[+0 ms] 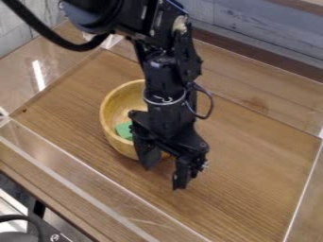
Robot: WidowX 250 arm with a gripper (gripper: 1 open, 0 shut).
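Note:
My gripper (169,163) hangs low over the middle of the wooden table, open, in front of a yellow bowl (116,109). Much of the bowl is hidden behind the gripper and arm. A green object (125,130) sits inside the bowl, only partly visible at the gripper's left. I cannot tell whether the fingers touch the bowl.
The table (252,180) is clear to the right and at the front left. A pale wall runs along the back, and dark cables and metal show beyond the table's lower left edge.

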